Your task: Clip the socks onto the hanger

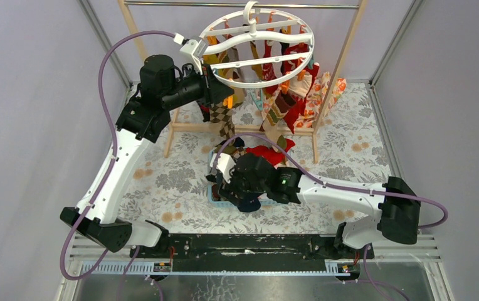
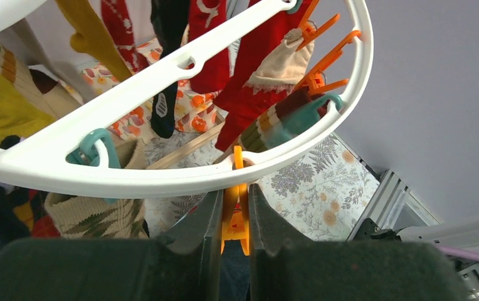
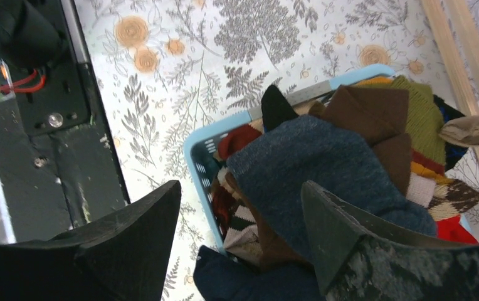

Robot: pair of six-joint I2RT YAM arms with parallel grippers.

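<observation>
Up at the front rim of the white round hanger (image 1: 259, 84), my left gripper is shut on an orange clip (image 2: 238, 231). No sock shows in that clip. Several socks hang from other clips round the ring, among them a red sock (image 2: 210, 53) and a checkered sock (image 1: 222, 119). My right gripper stands open above a light blue basket (image 3: 200, 182) heaped with socks. Beneath its fingers lies a dark blue-grey sock (image 3: 325, 166), with nothing between them. A navy sock (image 3: 249, 279) hangs over the basket's near edge.
A wooden rack (image 1: 315, 141) stands behind the basket, its metal bar (image 1: 243, 5) over the hanger. An orange-flowered cloth (image 1: 325, 106) hangs at the right. Patterned floor (image 1: 177, 182) is clear left of the basket.
</observation>
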